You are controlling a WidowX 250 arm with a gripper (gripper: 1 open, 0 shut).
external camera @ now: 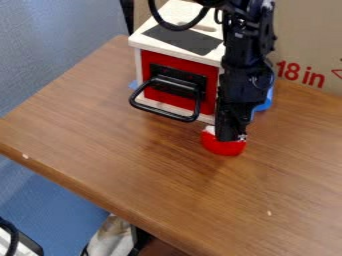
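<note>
My black gripper points down over a small red round object on the wooden table, at the front right of a white and red toy oven. The fingertips are at the object's upper part, a white patch showing beside them. Whether they are open or shut on it is hidden by the dark arm. The oven has a black handle on its front.
A cardboard box stands behind at the right. A blue object lies behind the arm. The table is clear at the left and front, with its edge at the lower left.
</note>
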